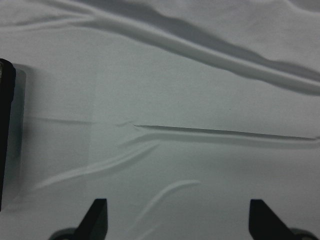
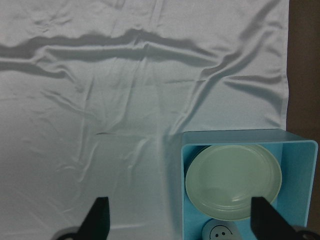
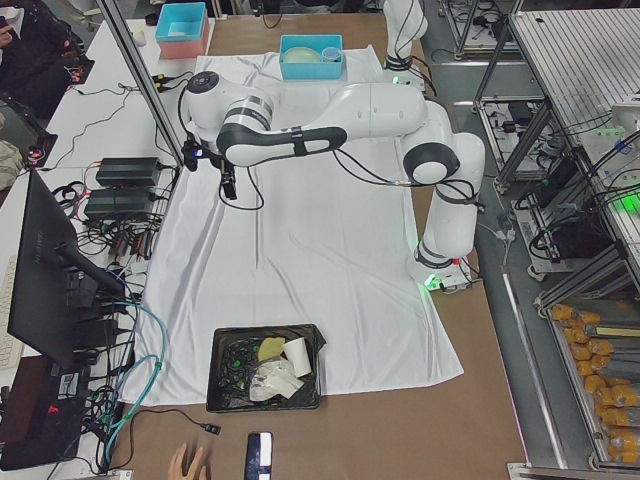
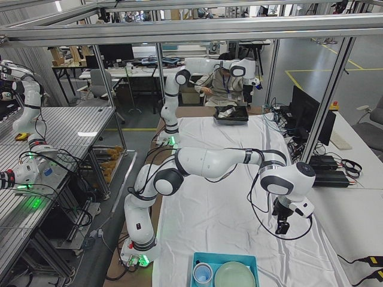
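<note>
My left gripper hangs over the white cloth, fingers wide open with only cloth between them; a dark object edge (image 1: 7, 125) shows at the left of its view. My right gripper is also open, above cloth beside a blue bin (image 2: 295, 185). The bin holds a pale green plate (image 2: 232, 180) and a cup (image 2: 220, 231) with a smiley face.
A black tray (image 3: 215, 370) with crumpled white items, a yellow piece and a white cylinder sits at one end of the cloth (image 3: 340, 280). A phone (image 3: 258, 455) lies on the brown table beyond it. The middle of the cloth is clear.
</note>
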